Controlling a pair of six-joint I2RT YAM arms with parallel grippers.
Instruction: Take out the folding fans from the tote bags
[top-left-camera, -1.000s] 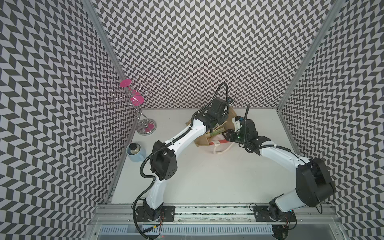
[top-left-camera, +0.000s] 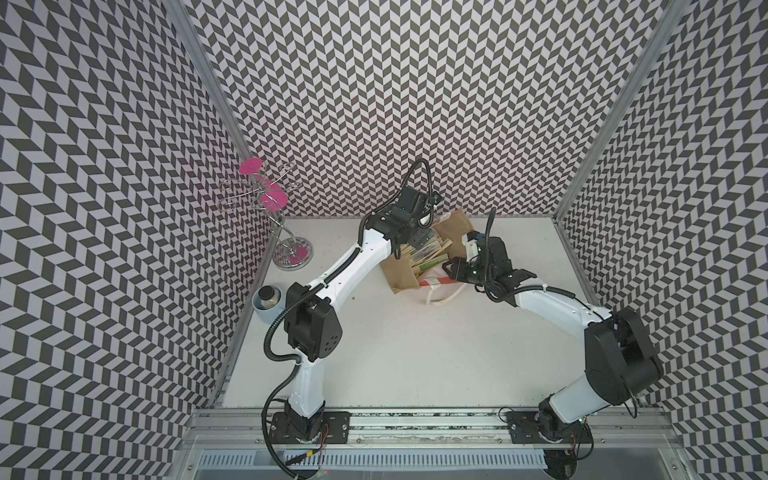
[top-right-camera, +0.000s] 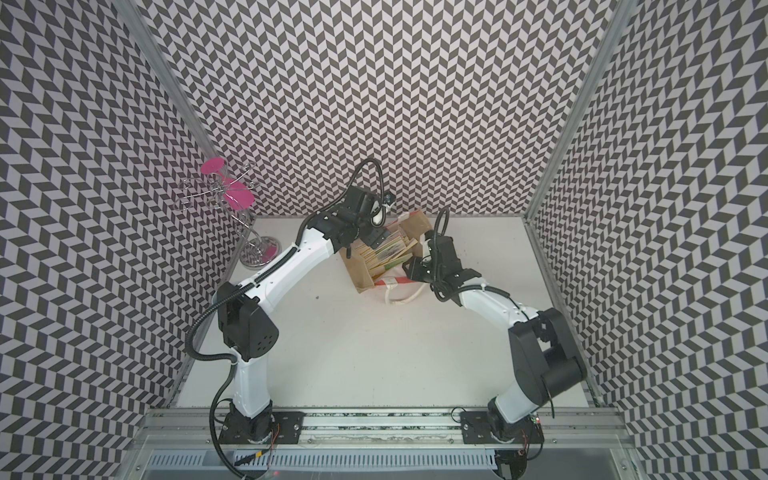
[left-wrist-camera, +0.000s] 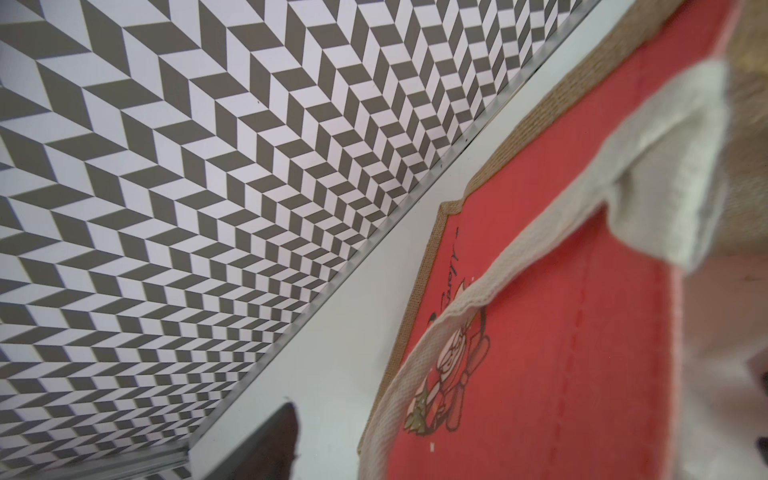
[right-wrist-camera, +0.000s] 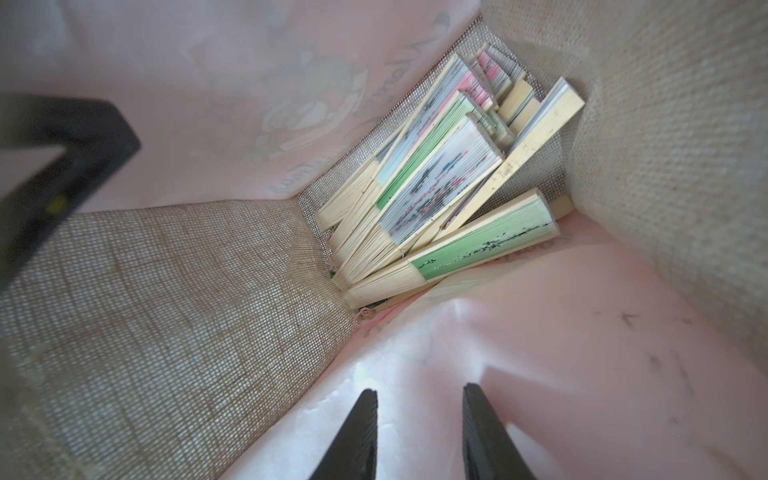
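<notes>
The tote bag (top-left-camera: 391, 270), burlap with a red front and white handles, lies open at the table's middle. Folding fans (right-wrist-camera: 436, 176), cream with green, pink and blue panels, lie heaped inside. My left gripper (top-left-camera: 420, 238) is over the bag's back; in the left wrist view the red side (left-wrist-camera: 560, 336) and white handle (left-wrist-camera: 544, 216) are close, and whether the gripper is open or shut is unclear. My right gripper is at the bag's front, shut on the pink-lined bag wall. A dark part of the left gripper shows at the upper left of the right wrist view.
A chrome stand with pink discs (top-left-camera: 273, 198) is at the back left. A pale blue container (top-left-camera: 269, 312) is at the left edge. The table's front (top-left-camera: 416, 360) and right side are clear.
My left arm has moved leftward from over the bag's middle, uncovering more fans. My right arm shifted slightly left.
</notes>
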